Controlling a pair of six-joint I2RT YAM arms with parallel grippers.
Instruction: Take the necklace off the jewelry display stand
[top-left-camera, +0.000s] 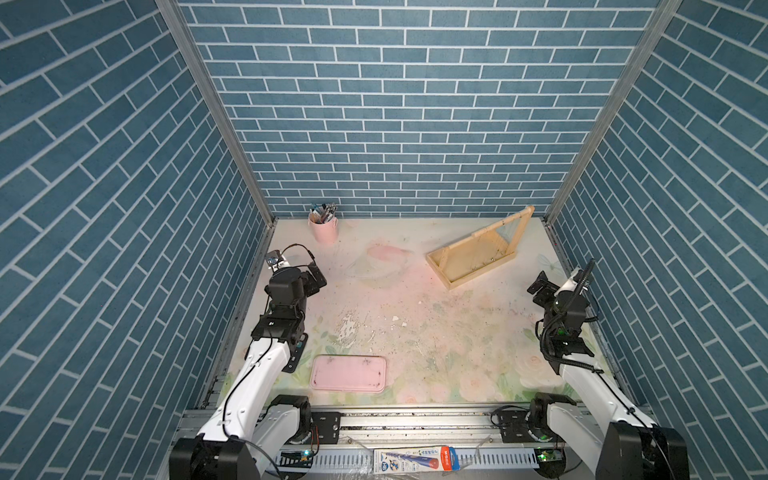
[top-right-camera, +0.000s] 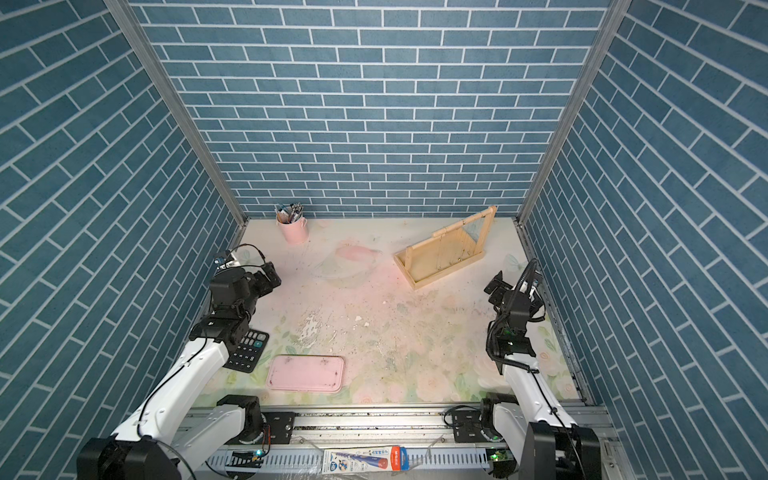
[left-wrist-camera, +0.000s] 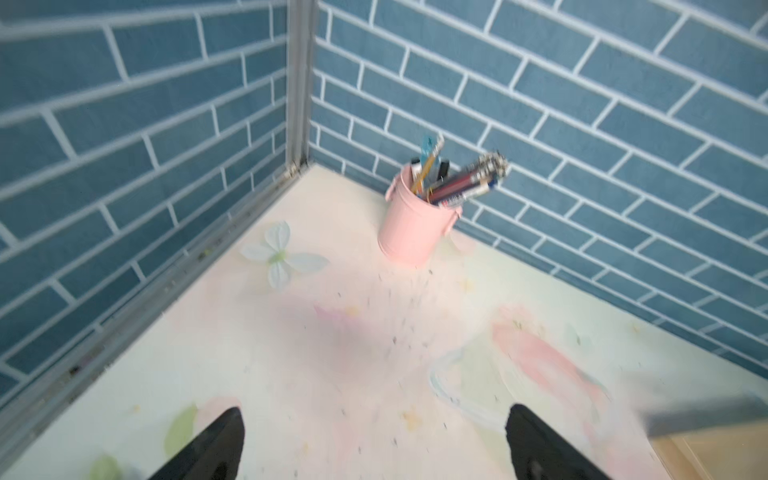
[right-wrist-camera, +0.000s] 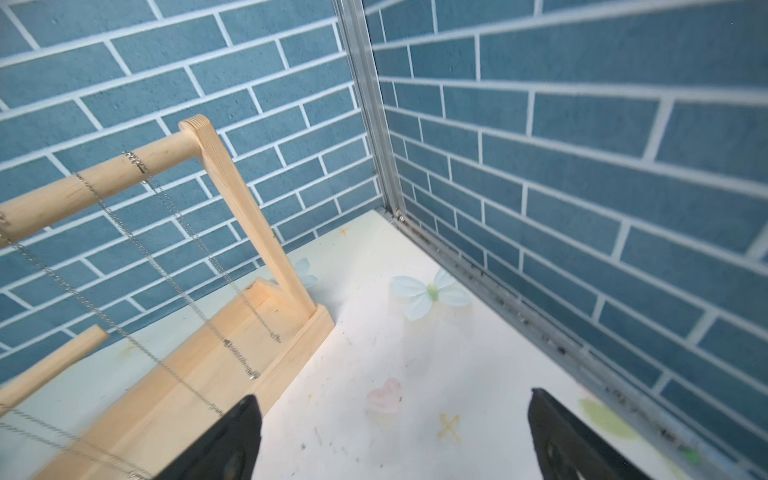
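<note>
The wooden jewelry display stand (top-left-camera: 472, 260) is at the back right of the table, set at an angle, with a top bar (right-wrist-camera: 112, 173) over a shallow tray. Thin silver necklaces (right-wrist-camera: 160, 264) are draped over that bar, seen clearly only in the right wrist view; their lower ends reach the tray. My right gripper is open and empty, to the right of and in front of the stand. Over the left side of the table is my left gripper, also open, with only bare table visible between its fingers.
A pink bucket of pens (top-left-camera: 324, 229) stands at the back left. A pink tray (top-left-camera: 349, 373) lies near the front edge, with a calculator (top-right-camera: 248, 350) beside the left arm. The table's middle is free, apart from small white patches.
</note>
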